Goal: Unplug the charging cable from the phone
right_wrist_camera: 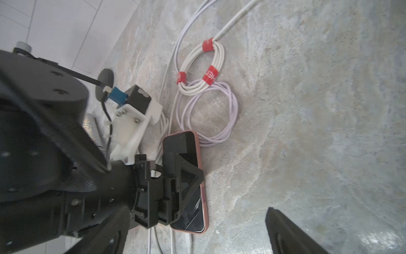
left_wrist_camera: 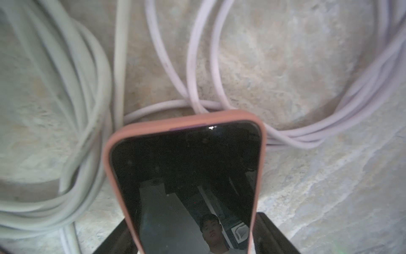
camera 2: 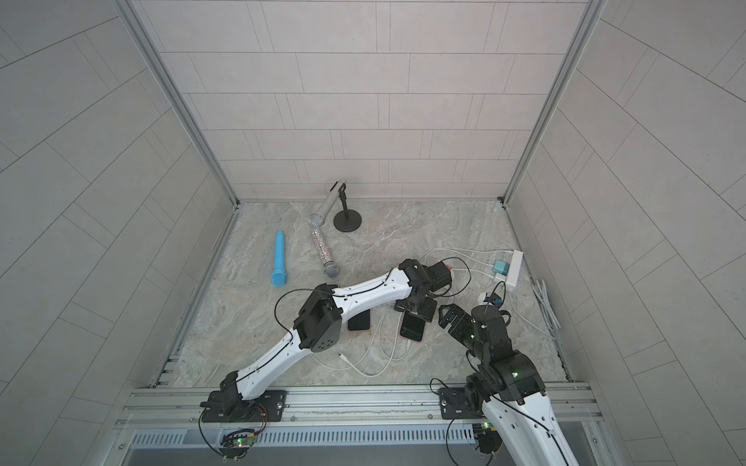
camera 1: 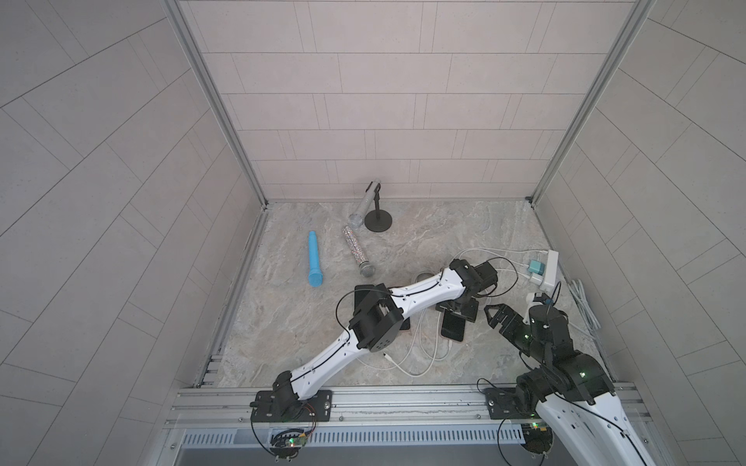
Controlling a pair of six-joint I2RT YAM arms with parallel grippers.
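Note:
A phone point(camera 1: 453, 327) in a pink case lies at the front right of the table. A white cable plug leaves its near end in the right wrist view. My left gripper point(camera 1: 457, 308) is down over the phone, its fingers point(left_wrist_camera: 275, 237) at either side of the phone's body point(left_wrist_camera: 186, 169) in the left wrist view; whether they touch it is unclear. My right gripper point(camera 2: 451, 317) stands open to the right of the phone, above the table, nothing between its fingers.
Coiled cables surround the phone. A power strip point(camera 1: 548, 268) with chargers sits at right. A blue microphone point(camera 1: 314, 256), a glittery one point(camera 1: 355, 247) and a stand point(camera 1: 377, 221) are behind. A second dark phone point(camera 2: 359, 321) lies partly under the left arm.

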